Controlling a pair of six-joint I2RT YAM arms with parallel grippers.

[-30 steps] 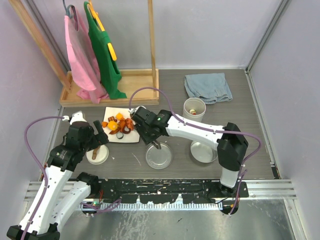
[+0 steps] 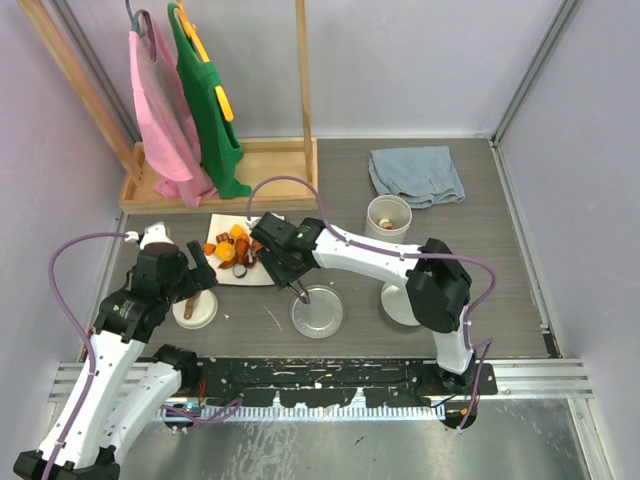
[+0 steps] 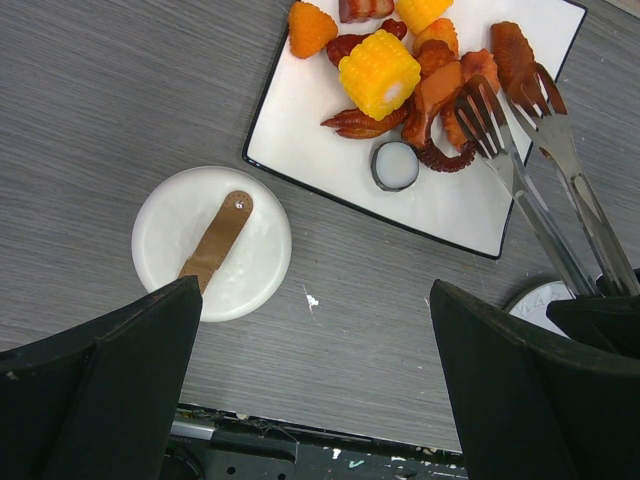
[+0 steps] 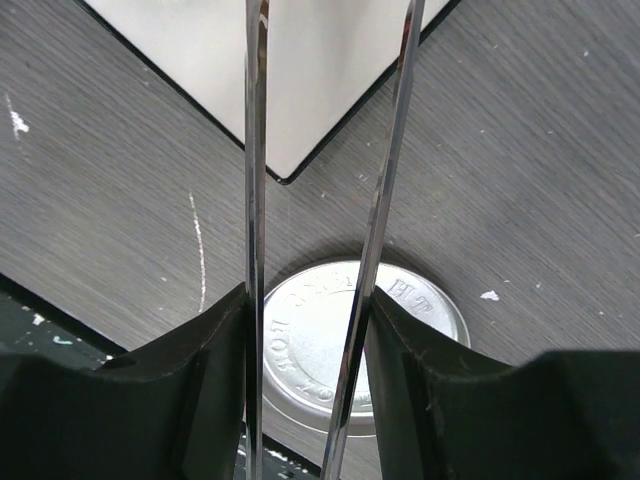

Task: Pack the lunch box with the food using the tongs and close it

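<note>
Food pieces, among them yellow corn and a reddish octopus piece, lie on a white square tray. Metal tongs with fork-like ends are held by my right gripper, shut on their two arms, which stand apart. In the left wrist view the tips of the tongs overlap the tray's right side; nothing shows gripped between them. My left gripper is open and empty, over the table near a white round dish holding a flat brown piece. A round metal dish lies below the right gripper.
A white cup with something inside stands behind the right forearm. Another pale round dish is partly under that arm. A folded blue cloth lies at the back, and a wooden rack with hanging aprons stands at back left.
My right arm has moved left, bringing its gripper and the tongs closer over the tray's right edge. The left arm and the dishes have stayed put.
</note>
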